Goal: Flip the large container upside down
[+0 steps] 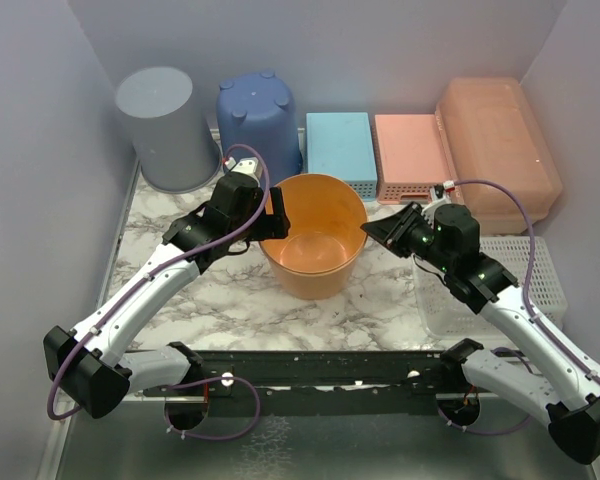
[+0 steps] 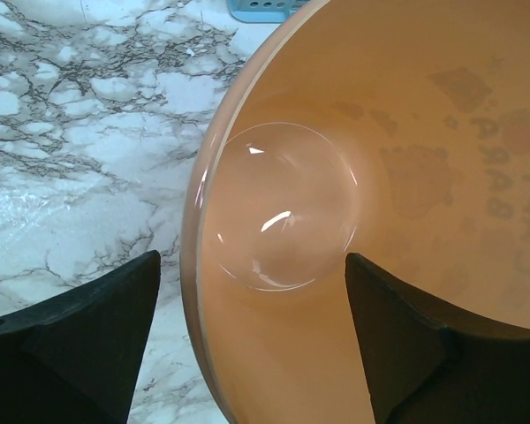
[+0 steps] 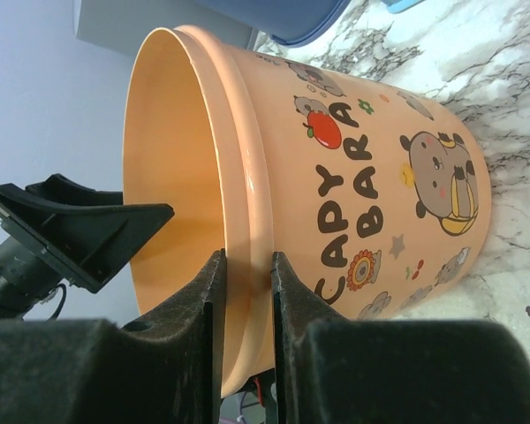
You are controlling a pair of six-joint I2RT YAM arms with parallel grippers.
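Note:
The large orange container [image 1: 315,245] is mouth-up in the middle of the table, tipped so that its opening is visible from above. In the right wrist view its printed outer wall [image 3: 384,190] slants, mouth toward the left. My right gripper is shut on its right rim, one finger inside and one outside. At the left rim my left gripper stands open; the rim [image 2: 193,238] passes between its parted fingers without being clamped. The container's bottom edge is visible in the top view.
Behind stand an upturned grey bin [image 1: 162,135], an upturned blue bin [image 1: 256,120], a light blue basket [image 1: 340,150] and a pink basket [image 1: 410,155]. A large peach bin [image 1: 500,150] and a white basket [image 1: 440,315] line the right. Marble table [image 1: 175,305] is clear at front left.

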